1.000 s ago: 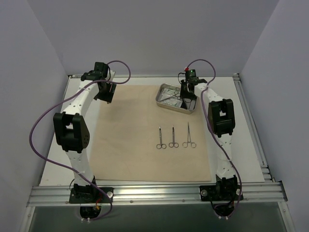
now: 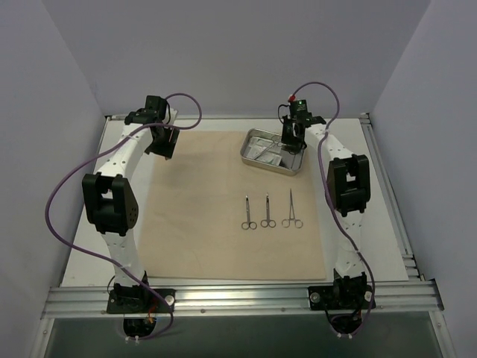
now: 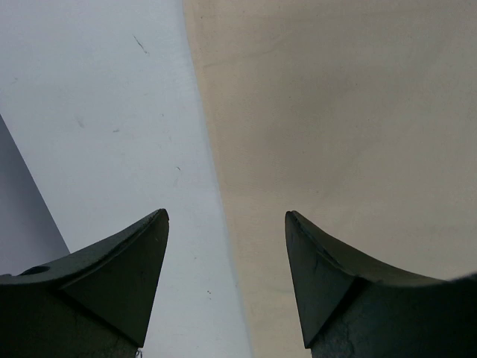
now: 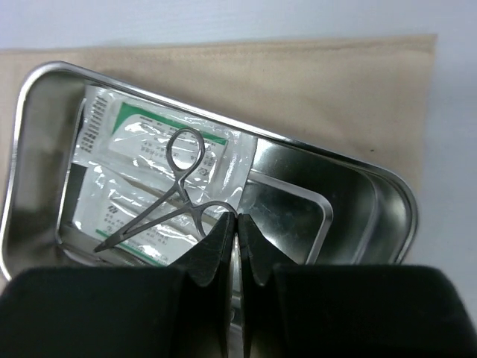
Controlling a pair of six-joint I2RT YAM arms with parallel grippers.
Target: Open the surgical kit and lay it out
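A steel tray (image 2: 253, 165) sits at the back right of the beige cloth (image 2: 201, 201), holding wrapped packets (image 4: 134, 142) and scissor-like forceps (image 4: 179, 183). My right gripper (image 2: 291, 145) is over it, shut, its tips (image 4: 227, 231) at a ring of the forceps; whether they grip it is unclear. Three ringed instruments (image 2: 247, 216) lie in a row below the tray. My left gripper (image 2: 164, 149) is open over the cloth's back-left edge, empty in the left wrist view (image 3: 227, 224).
The cloth's left and middle are bare. White table (image 2: 380, 224) borders it, with grey walls around the back and sides.
The right arm and gripper have shifted a little to the right and appear raised over the tray. The left arm has not moved.
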